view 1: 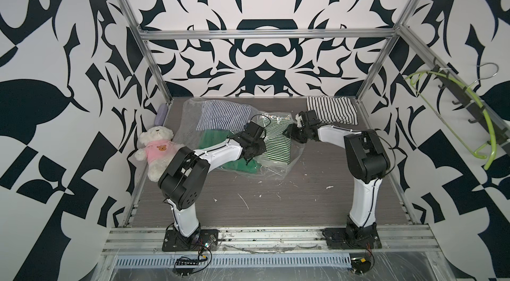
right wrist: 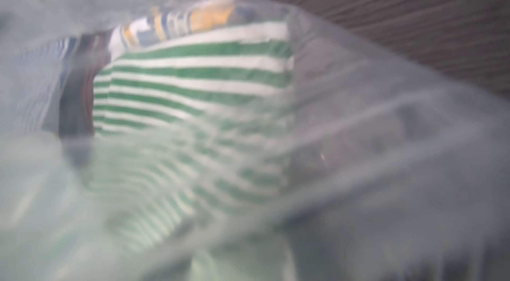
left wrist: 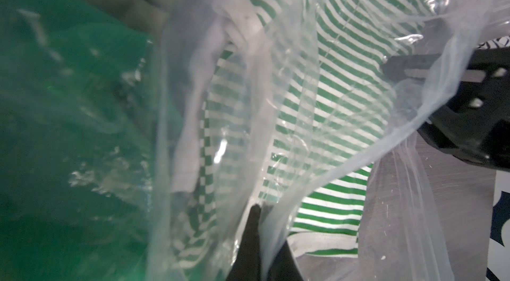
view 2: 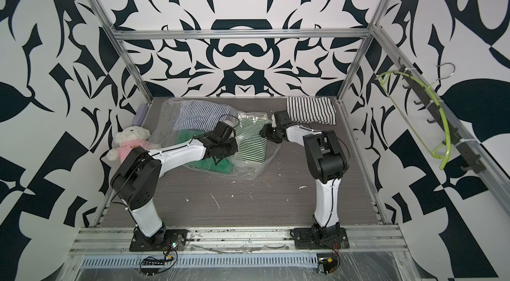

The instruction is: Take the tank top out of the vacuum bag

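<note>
The clear vacuum bag [view 1: 188, 121] lies spread over the left and middle of the table. Inside its right end is a green-and-white striped garment [left wrist: 340, 63], seen through wrinkled plastic in both wrist views. My left gripper is shut on the edge of the bag's film, which rises up from its fingertips. At the bag's right side, my right gripper [view 1: 288, 131] reaches the striped garment with plastic around its fingers [left wrist: 401, 67]. Its own wrist view is blurred by film across the lens, so I cannot make out whether it is open or shut.
More clothing lies in the bag: a blue-striped piece [view 1: 225, 115] and a green piece [view 1: 212, 137]. A black-and-white striped cloth [view 1: 332, 110] sits at the back right. A teddy bear [view 1: 159, 149] is at the left edge. The front of the table is mostly clear.
</note>
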